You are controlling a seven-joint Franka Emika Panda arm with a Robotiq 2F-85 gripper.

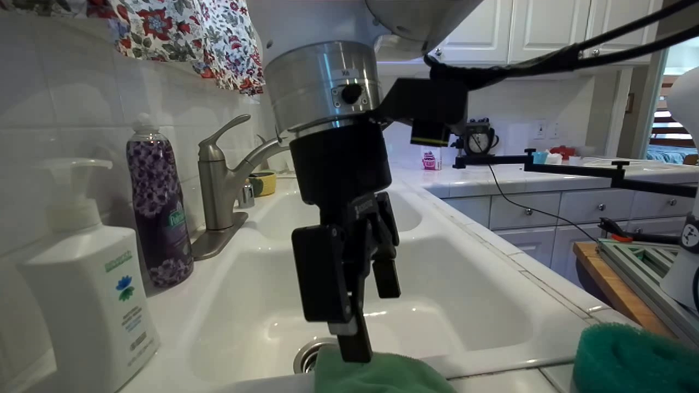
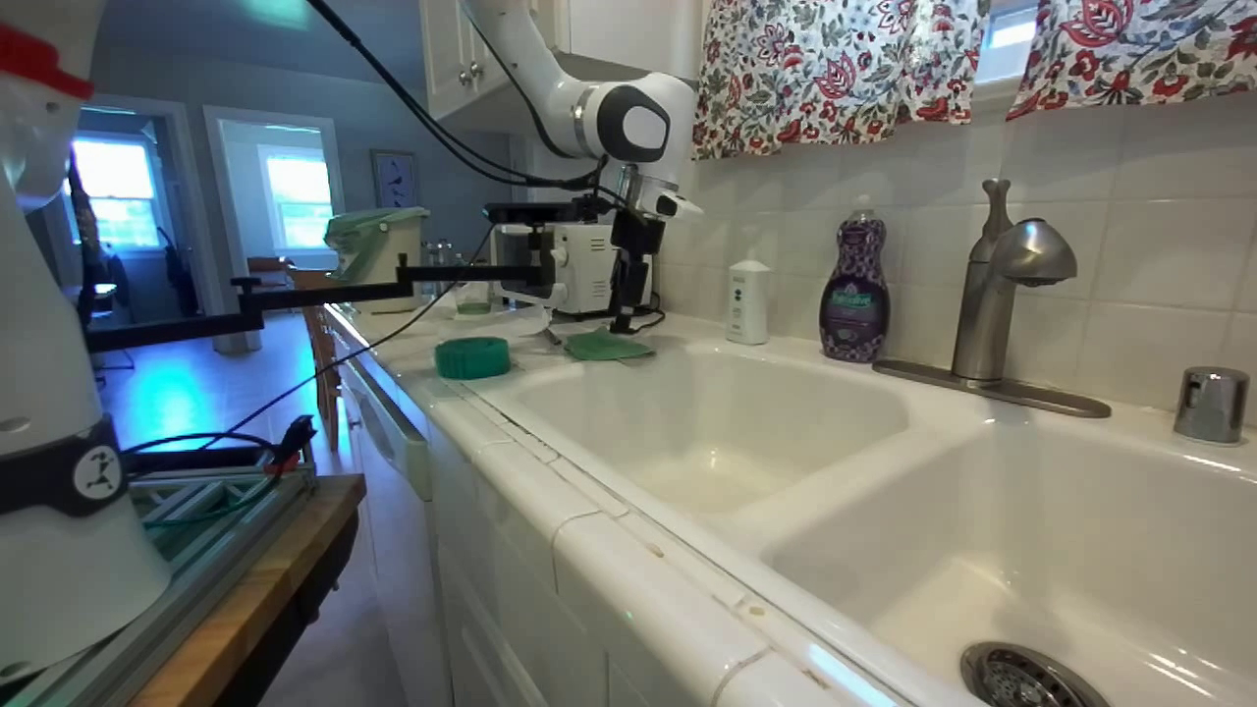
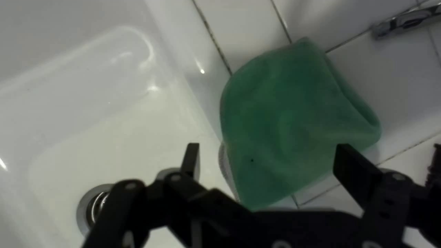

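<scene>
A green cloth lies on the white tiles at the sink's edge, one side of it reaching over the rim. Exterior view 1 cuts off most of the cloth at the bottom. My gripper is open above it, fingers spread wide, with no object held between them. One finger is over the basin side and the other finger over the tile side. From exterior view 2, the gripper appears at the far end of the sink, close to the cloth.
The white double sink is empty. A white soap pump bottle, a purple dish soap bottle and the faucet line the wall side. A teal scrubber sits on the counter near the cloth.
</scene>
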